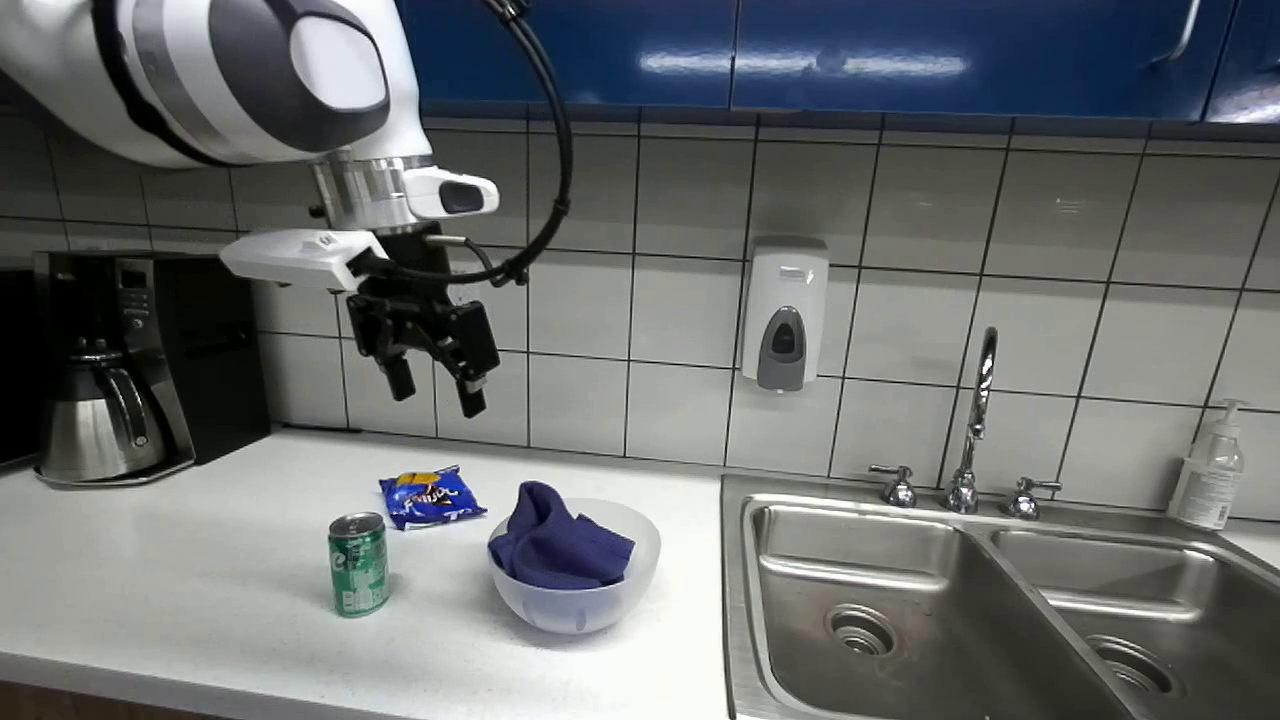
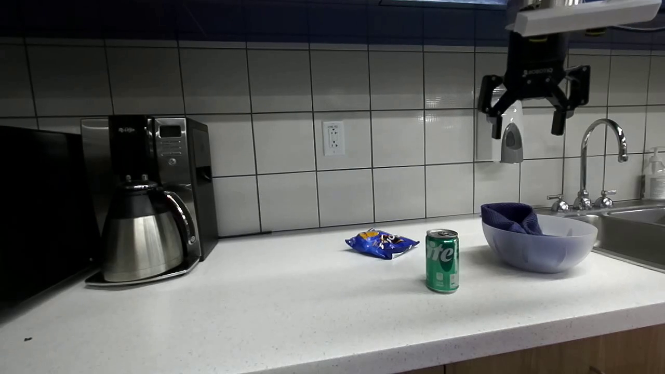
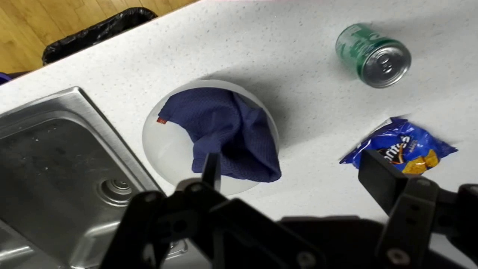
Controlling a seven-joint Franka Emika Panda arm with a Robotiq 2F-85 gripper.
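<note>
My gripper (image 1: 440, 402) hangs open well above the counter, with nothing between its fingers. In the wrist view the bowl (image 3: 168, 148) lies below the left finger (image 3: 211, 170). The bowl is whitish and translucent, and a dark blue cloth (image 3: 210, 112) is bunched inside it, one part rising over the rim. A green soda can (image 1: 359, 564) stands upright to the left of the bowl in exterior view 1. Behind the can lies a blue chip bag (image 1: 432, 497), flat on the counter; the right finger partly overlaps it in the wrist view.
A steel double sink (image 1: 738, 576) with a tall faucet (image 1: 978, 414) is right of the bowl. The coffee maker (image 2: 199, 181) stands far left. A soap dispenser (image 1: 786, 314) hangs on the tiled wall. Open counter lies between coffee maker and can.
</note>
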